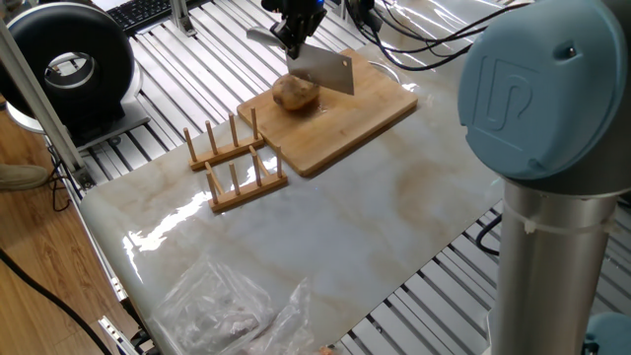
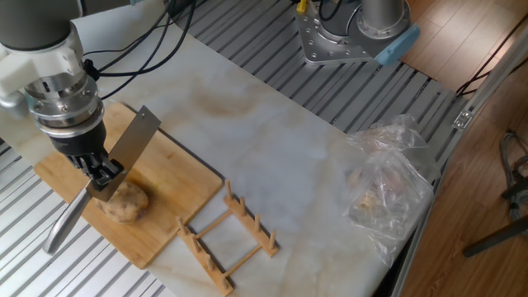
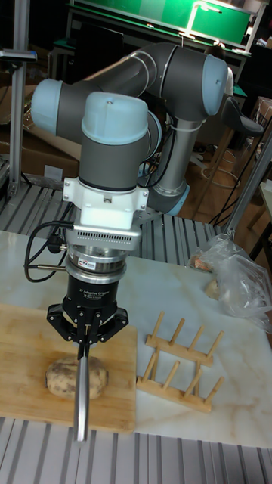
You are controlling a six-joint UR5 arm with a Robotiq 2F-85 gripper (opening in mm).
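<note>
My gripper (image 2: 102,175) is shut on the knife (image 2: 130,150), a cleaver with a broad steel blade and a metal handle. In exterior view 1 the blade hangs over the cutting board, beside and partly in front of the potato (image 1: 296,94). The potato lies whole on the wooden cutting board (image 1: 345,128). From exterior view 3, the knife (image 3: 82,395) shows nearly edge-on, its handle pointing toward the camera in front of the potato (image 3: 64,377). Whether the blade touches the potato cannot be made out.
A wooden peg rack (image 1: 246,189) stands beside the board. Clear plastic bags (image 2: 392,186) with something inside lie at the table's edge. The table between the peg rack and the bags is bare. Black cables (image 2: 157,54) hang near the arm.
</note>
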